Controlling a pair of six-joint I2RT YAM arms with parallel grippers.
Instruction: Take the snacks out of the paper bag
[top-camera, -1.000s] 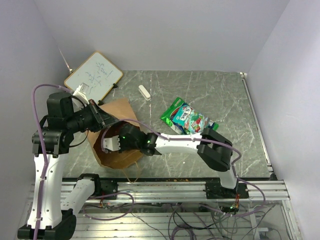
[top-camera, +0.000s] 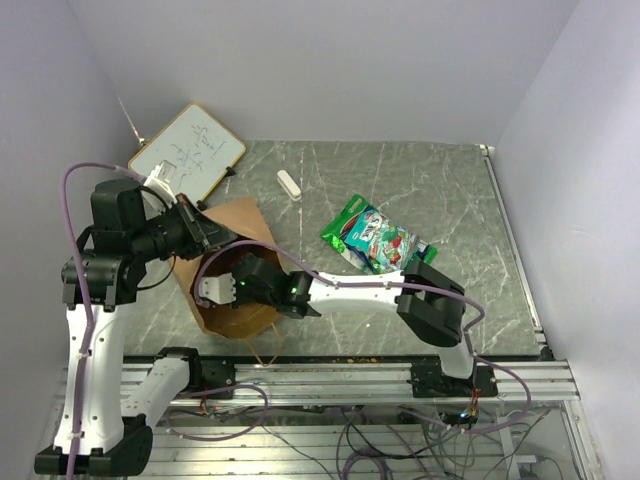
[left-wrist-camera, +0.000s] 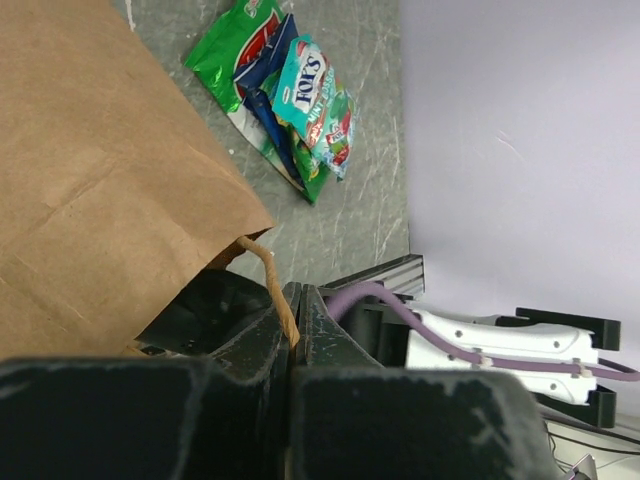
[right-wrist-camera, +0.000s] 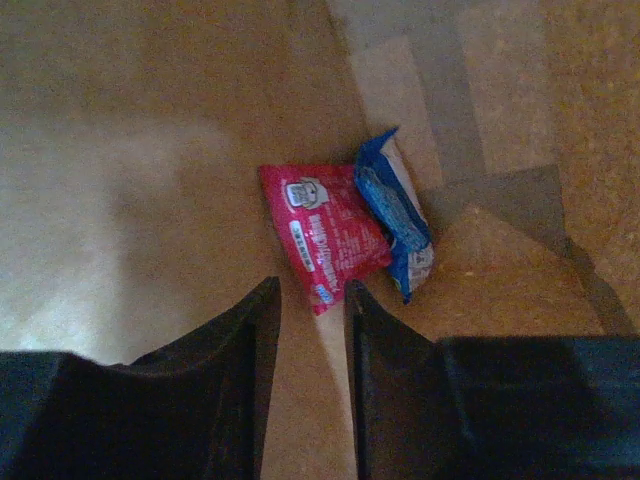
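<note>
The brown paper bag (top-camera: 237, 215) lies on its side with its mouth facing the right arm. At the bag's rim, my left gripper is shut on the twisted paper handle (left-wrist-camera: 268, 270). My right gripper reaches inside the bag, its fingers part open with a gap between them. Ahead of those fingertips, deep in the bag, lie a red snack packet (right-wrist-camera: 325, 230) and, leaning against it, a small blue-and-white packet (right-wrist-camera: 397, 215). In the top view the right gripper's tips are hidden in the bag.
Several snack packs, green and blue, lie piled on the grey table, the turquoise pack (top-camera: 380, 240) uppermost. A whiteboard (top-camera: 190, 150) and a white eraser (top-camera: 289, 185) are behind the bag. The table's right side is clear.
The right arm moved a little to the left, deeper into the bag. The left arm holds nearly still at the rim.
</note>
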